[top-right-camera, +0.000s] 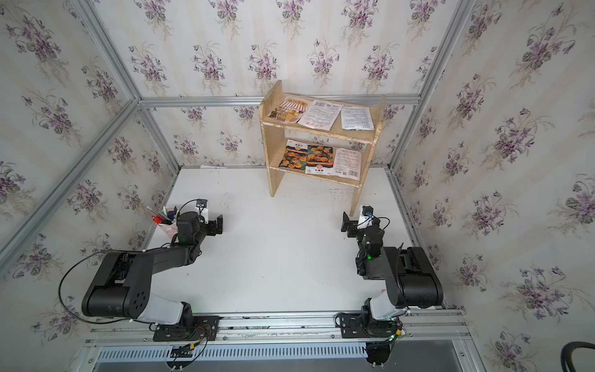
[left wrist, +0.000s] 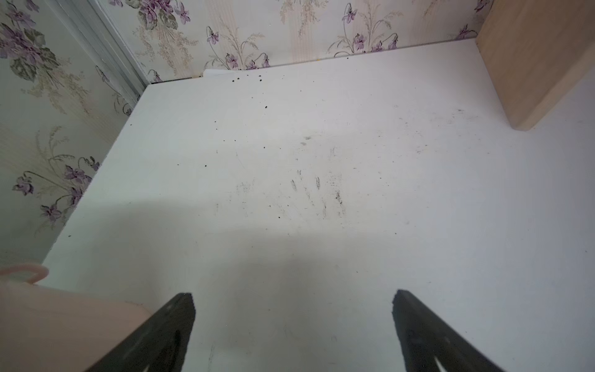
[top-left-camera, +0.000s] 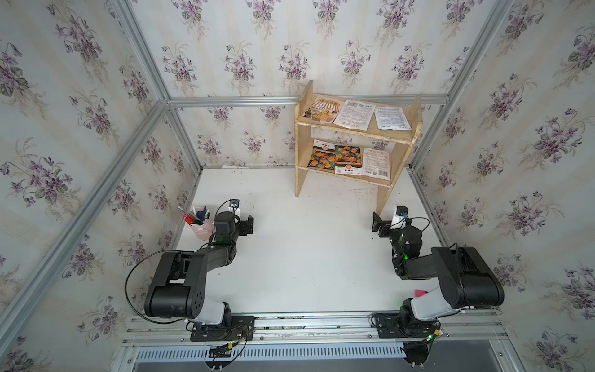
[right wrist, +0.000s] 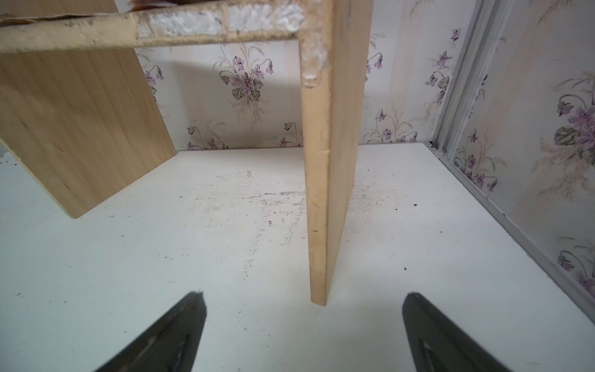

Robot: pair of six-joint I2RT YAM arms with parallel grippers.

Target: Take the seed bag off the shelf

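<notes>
A two-tier wooden shelf [top-left-camera: 301, 155] stands at the back, right of centre. On its lower board lie flat packets: two with orange flowers, a left one [top-left-camera: 322, 155] and a middle one [top-left-camera: 348, 160], and a pale printed one [top-left-camera: 376, 163] on the right. The upper board bears a packet with an awning picture [top-left-camera: 323, 109] and two white printed ones. Which is the task's seed bag I cannot tell. My left gripper is open over bare table. Open and empty, my right gripper faces the shelf's right leg [right wrist: 318, 248].
Beside the left arm stands a pink container [top-left-camera: 202, 230] holding pens and tools; its edge shows close to the left gripper. The white table [top-left-camera: 303, 248] is clear between the arms. A small pink item [top-left-camera: 420, 292] lies near the right arm's base.
</notes>
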